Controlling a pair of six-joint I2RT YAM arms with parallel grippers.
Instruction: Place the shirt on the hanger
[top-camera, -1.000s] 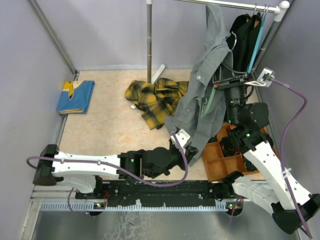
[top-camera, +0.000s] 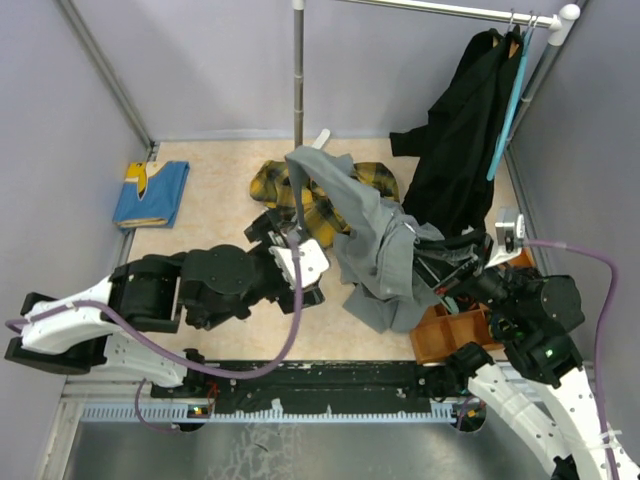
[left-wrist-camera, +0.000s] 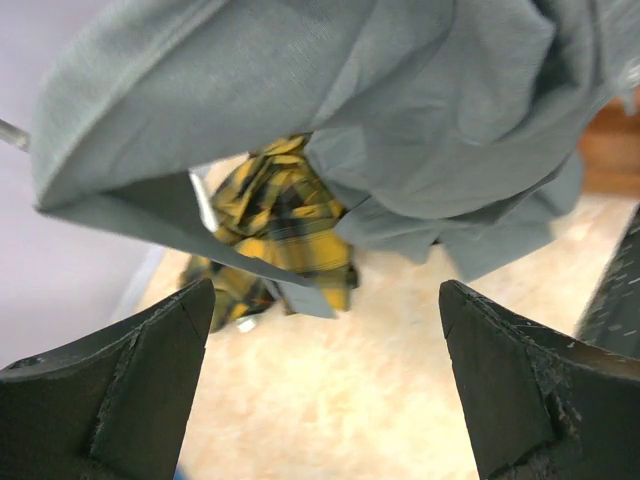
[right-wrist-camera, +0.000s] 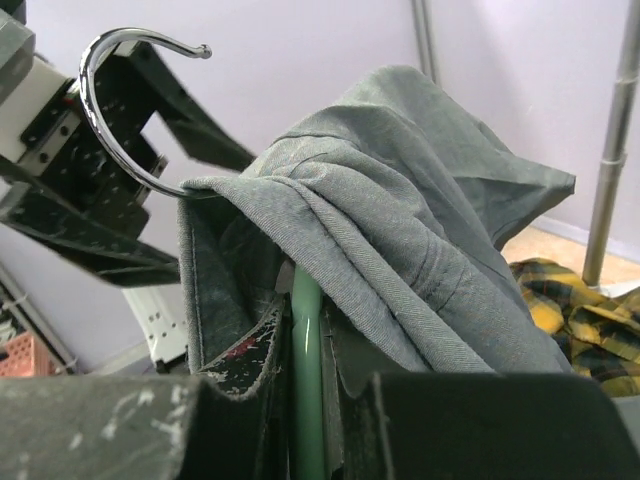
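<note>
The grey shirt (top-camera: 370, 235) hangs bunched from my right gripper (top-camera: 445, 260), which is shut on a green hanger (right-wrist-camera: 307, 400) with the shirt draped around it. In the right wrist view the hanger's metal hook (right-wrist-camera: 95, 100) rises above the shirt's folded edge (right-wrist-camera: 330, 250). My left gripper stands open left of the shirt, cloth hanging above and beyond its fingers in the left wrist view, nothing between them.
A rail (top-camera: 440, 8) holds dark clothes (top-camera: 460, 130) at the back right. A plaid shirt (top-camera: 270, 185), a folded blue item (top-camera: 150, 210) and a wooden organizer (top-camera: 435, 340) lie on the floor, whose left part is mostly clear.
My right gripper has brought the shirt and hanger down and forward, away from the rail. My left arm has moved left and up, away from the shirt's lower part.
</note>
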